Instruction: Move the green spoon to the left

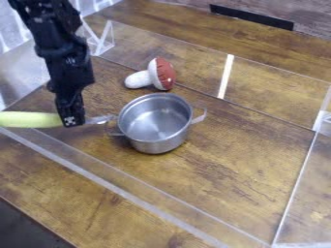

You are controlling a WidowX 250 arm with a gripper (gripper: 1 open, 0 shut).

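The spoon shows a pale yellow-green handle [29, 119] reaching to the left edge of the view and a metal end [100, 120] pointing right, close by the pot. Around its middle, my black gripper [73, 122] is shut, low over the left part of the table. The fingers hide the section of spoon they grip. Whether the spoon touches the table, I cannot tell.
A steel pot [157, 124] with two side handles stands just right of the spoon. Behind it lies a red-and-white mushroom-shaped object [153, 75]. Clear walls edge the wooden table [246, 155], whose right half is free.
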